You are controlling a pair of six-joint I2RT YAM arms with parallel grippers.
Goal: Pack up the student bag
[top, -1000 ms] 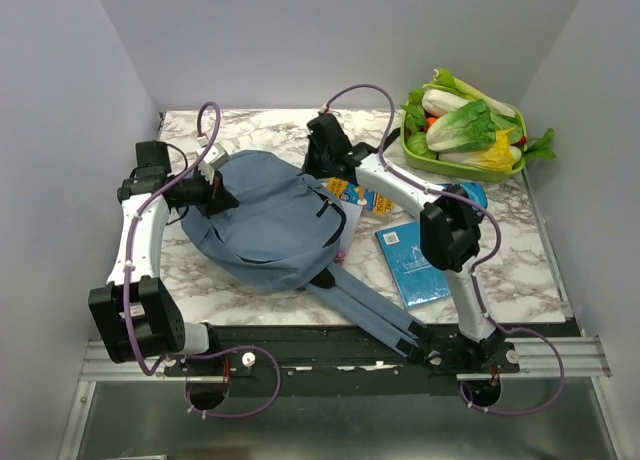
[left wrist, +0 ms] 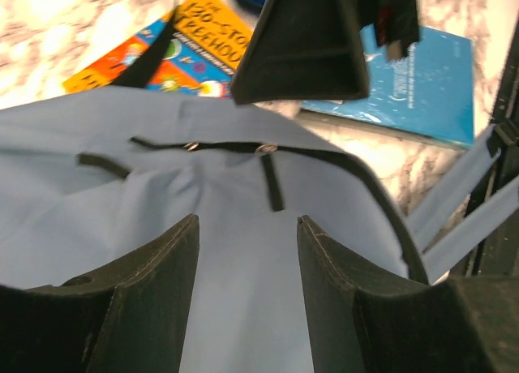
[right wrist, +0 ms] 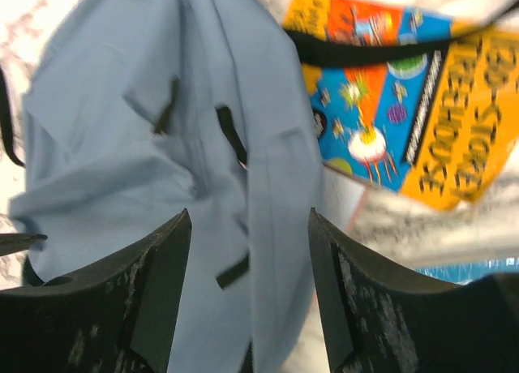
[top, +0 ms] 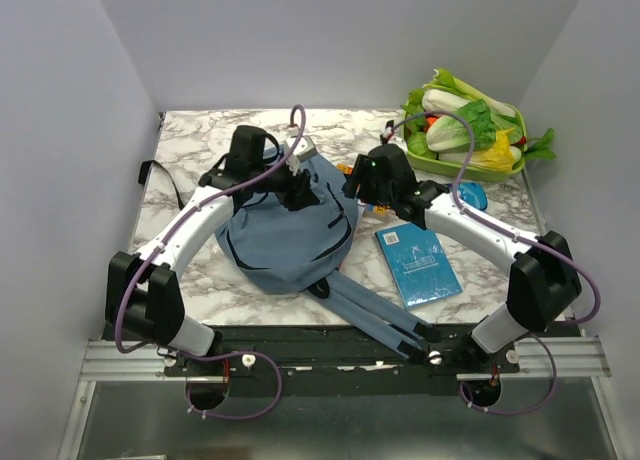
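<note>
The blue-grey bag [top: 285,242] lies spread on the table, its straps running off toward the front edge. Over its upper middle is my left gripper, open, with only bag fabric below its fingers. At the bag's right edge hovers my right gripper; its fingers stand apart with nothing gripped. An orange, blue and yellow book [right wrist: 389,105] lies right of the bag, crossed by a black strap. The teal book [top: 418,264] is flat on the table farther right. Partly behind the right arm shows a blue case [top: 471,195].
A green basket [top: 437,166] heaped with vegetables fills the back right corner. Bare marble [top: 190,290] shows at the left and front left. The two grippers are close together over the bag.
My left gripper has swung right, from the bag's left side to above its middle. The right gripper has moved right, off the bag's upper part. The bag's left side has shifted rightward.
</note>
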